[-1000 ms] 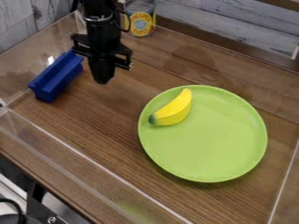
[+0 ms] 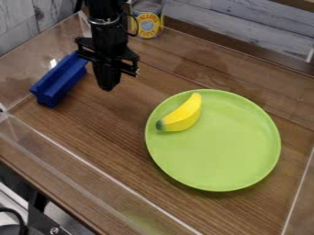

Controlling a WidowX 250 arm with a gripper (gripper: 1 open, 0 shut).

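My black gripper (image 2: 108,75) hangs over the wooden table at the upper left, its fingertips pointing down, shut with nothing visible between them. A blue block (image 2: 57,81) lies just to its left. A yellow banana (image 2: 183,113) rests on the left part of a large green plate (image 2: 226,162) at the right.
A can with a yellow label (image 2: 149,20) stands at the back behind the arm. Pale planks (image 2: 245,27) line the far edge. The wooden table (image 2: 110,138) is clear between the block and the plate.
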